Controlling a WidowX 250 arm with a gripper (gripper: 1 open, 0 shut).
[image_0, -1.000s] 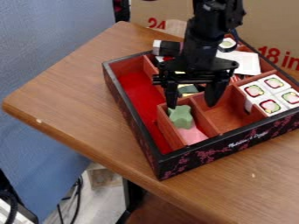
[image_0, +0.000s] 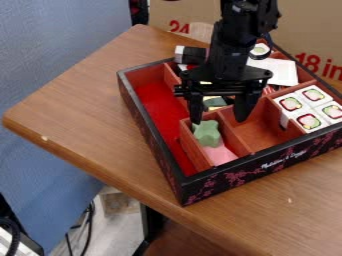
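Observation:
My black gripper (image_0: 218, 110) hangs over the middle of a dark bento box (image_0: 164, 170) with red compartments, its two fingers spread apart and pointing down. Just below the left finger, a pale green piece (image_0: 206, 133) sits in a compartment beside a pink area (image_0: 218, 155). Several white sushi pieces (image_0: 314, 97) with green and red centres fill the right compartment. Whether the fingertips touch anything is hard to tell.
The box stands on a wooden table (image_0: 87, 115), with bare wood to the left and front. A white card (image_0: 283, 70) and cardboard (image_0: 307, 35) are behind. Cables hang below the table's left edge.

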